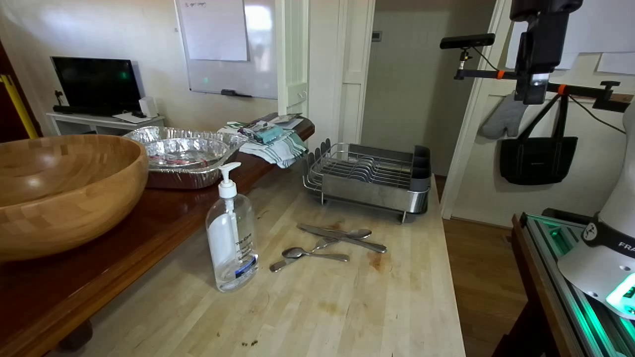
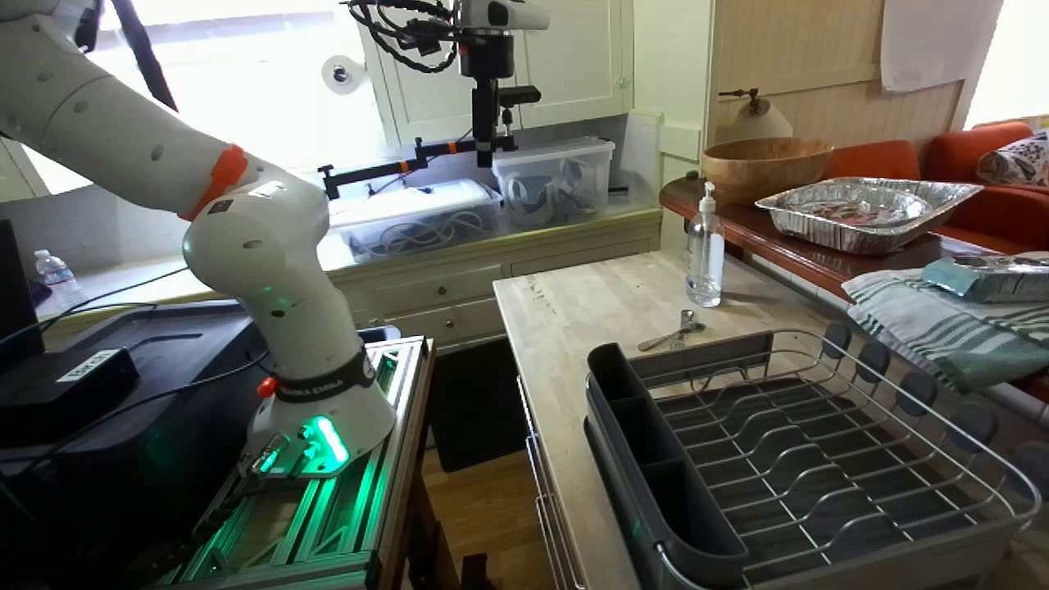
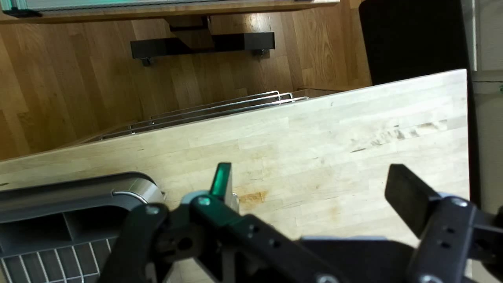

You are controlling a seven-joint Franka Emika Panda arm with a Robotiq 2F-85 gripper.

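Observation:
With its two fingers spread wide and only air between them, my gripper is open in the wrist view. It hangs high above the counter in exterior view 1, at the upper right, well away from everything on the wood. Several metal utensils lie in a loose pile mid-counter, among them a knife point(image 1: 370, 243) and a spoon point(image 1: 294, 253). Behind them stands a dish rack point(image 1: 363, 192) with a dark cutlery holder point(image 2: 644, 428) whose visible compartments look empty. In the wrist view, my gripper's body hides most of the utensils.
A clear pump bottle point(image 1: 231, 247) stands left of the utensils. On the adjoining dark table are a wooden bowl point(image 1: 71, 190), foil trays point(image 2: 865, 216) and a striped towel point(image 2: 890, 295). Bare counter point(image 1: 357, 309) extends in front of the utensils.

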